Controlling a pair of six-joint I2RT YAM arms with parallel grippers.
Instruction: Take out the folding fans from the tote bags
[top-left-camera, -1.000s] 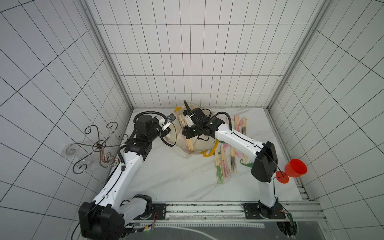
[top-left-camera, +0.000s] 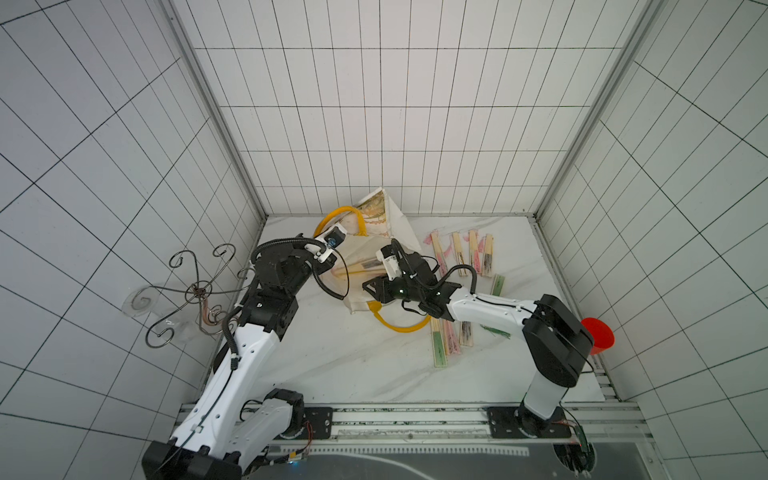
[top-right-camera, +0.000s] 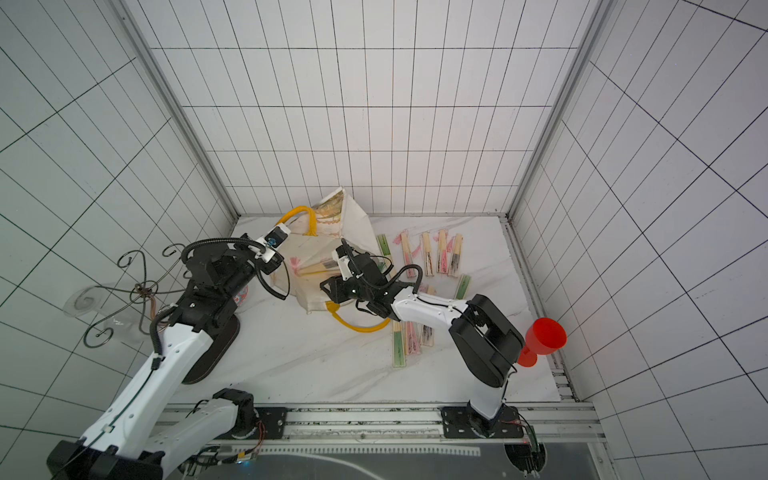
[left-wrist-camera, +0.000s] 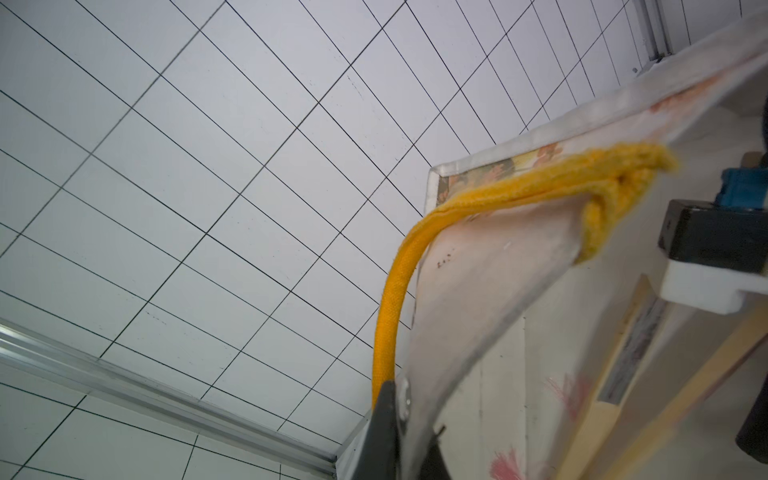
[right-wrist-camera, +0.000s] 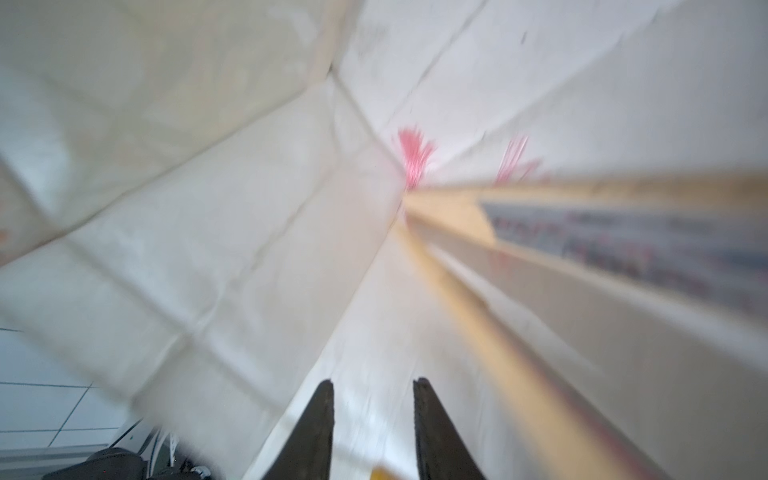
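The cream tote bag (top-left-camera: 352, 292) with yellow handles (top-left-camera: 400, 326) lies with its mouth spread between my arms. Inside it, wooden-ribbed folding fans (left-wrist-camera: 628, 352) lie slanted, pink tassels (right-wrist-camera: 414, 152) showing by the bag's inner corner. In the left wrist view, my left gripper is shut on the bag's edge, cloth running between its fingers. My right gripper is at the bag mouth, its fingers apart with nothing between them; the fans (right-wrist-camera: 632, 248) pass to the right of them, blurred and close.
Several removed fans (top-left-camera: 439, 344) lie in rows to the right of the bag, partly under my right arm. A red cup (top-left-camera: 598, 334) is at the right edge. A curled metal stand (top-left-camera: 196, 294) stands left. The front table is clear.
The bag's left and back edges have been pulled up and left with my left gripper, and its back panel now stands higher. The fans inside have turned. My right gripper has moved slightly lower.
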